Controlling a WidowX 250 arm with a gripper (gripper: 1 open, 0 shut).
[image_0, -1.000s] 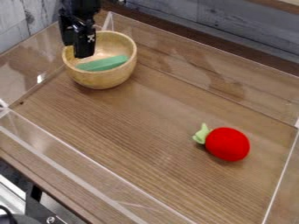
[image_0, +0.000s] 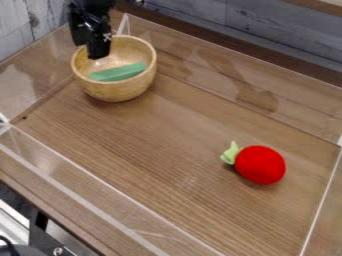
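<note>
A tan bowl (image_0: 111, 92) stands near the back left of the wooden table, holding a green elongated piece (image_0: 118, 73). My dark gripper (image_0: 96, 48) is over the bowl's back left part, coming from the top edge. It is open; whether anything is between its fingers is hard to make out. At the right lies a red tomato-like object (image_0: 261, 164) with a pale green top.
The middle and front of the table (image_0: 160, 180) are clear. A dark panel (image_0: 267, 20) runs along the back right, and a pale wall (image_0: 27, 30) stands at the far left.
My gripper has shifted slightly about the back left of the bowl. The bowl, green piece and red object look unmoved.
</note>
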